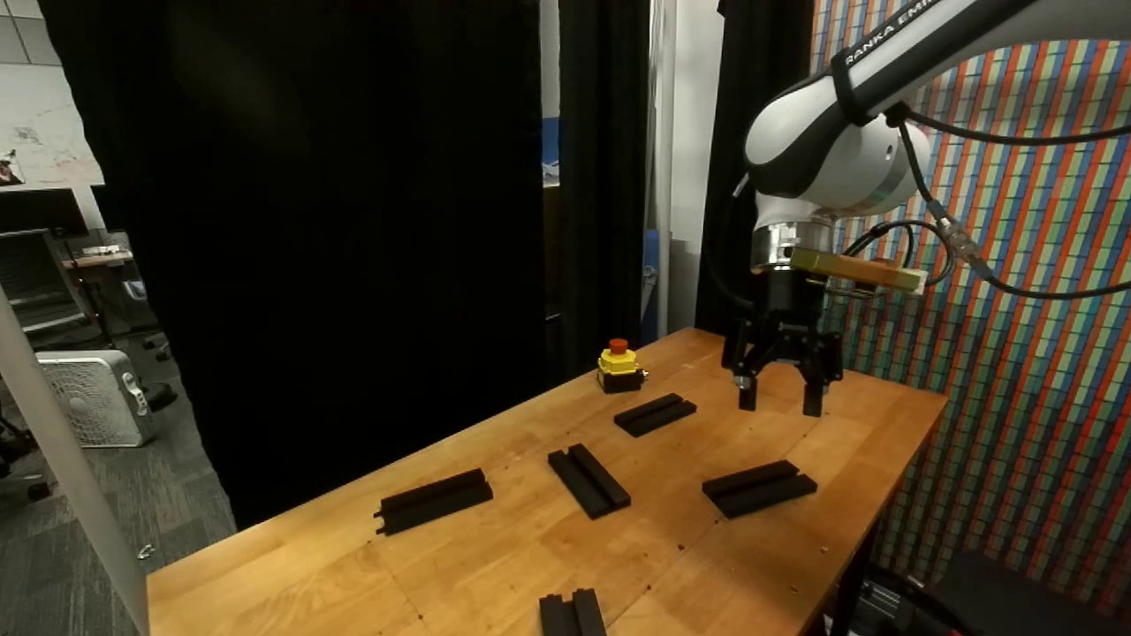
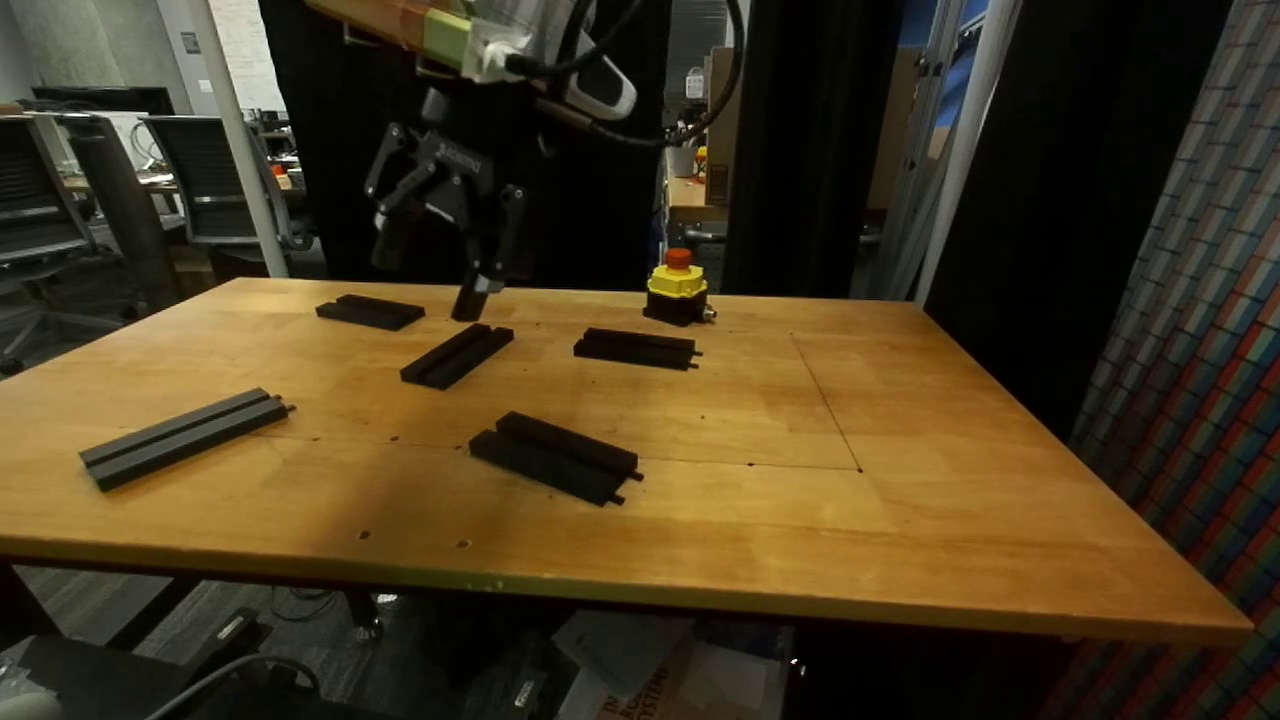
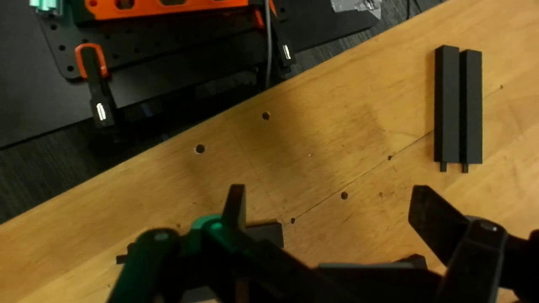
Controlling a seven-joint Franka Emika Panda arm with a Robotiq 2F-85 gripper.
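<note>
Several black grooved bars lie flat and apart on the wooden table. In exterior view 1 there is a right bar [image 1: 759, 491], a middle bar [image 1: 595, 486], a far bar [image 1: 655, 414], a left bar [image 1: 435, 503] and a near bar [image 1: 573, 617] cut by the frame's bottom. Over the table's right part hangs my gripper [image 1: 781, 397], fingers down and spread wide, nothing between them. The wrist view has one bar [image 3: 446, 106] at upper right, clear of the fingers. Another bar [image 3: 266, 233] is largely covered by the left finger.
A yellow emergency-stop box [image 1: 618, 371] with a red button stands at the table's back edge. Bare table [image 2: 960, 480] stretches across the right side in exterior view 2. Black curtains hang behind.
</note>
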